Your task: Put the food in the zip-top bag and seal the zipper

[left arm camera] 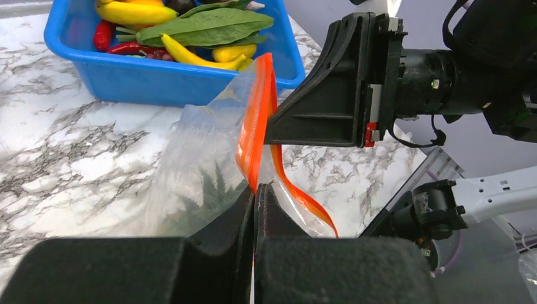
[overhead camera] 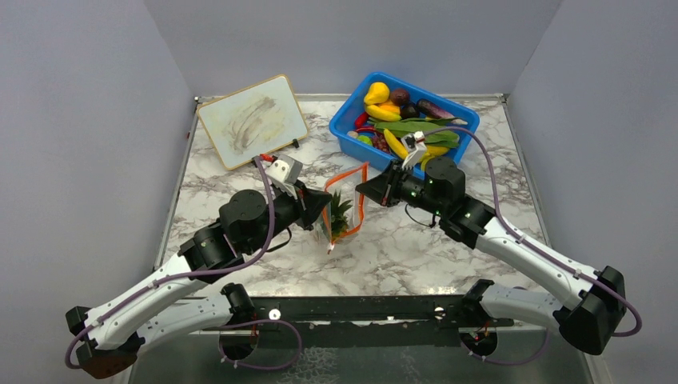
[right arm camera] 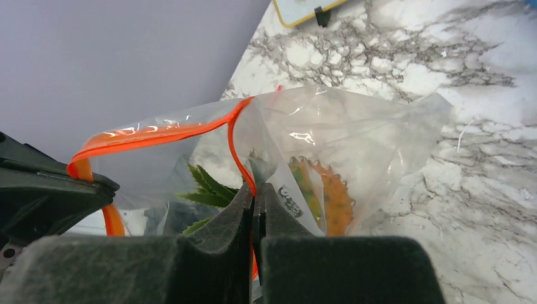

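Note:
The clear zip top bag with its orange zipper rim hangs between my two grippers, mouth spread open toward the front. Inside it is a pineapple: green leaves show in the mouth, and its orange body shows through the plastic in the right wrist view. My left gripper is shut on the orange rim on one side. On the other side, my right gripper is shut on the rim too. Through the film in the left wrist view the leaves look blurred.
A blue basket of fruit and vegetables stands behind the right gripper. At the back left is a whiteboard on small black feet. Bare marble tabletop lies in front and to both sides.

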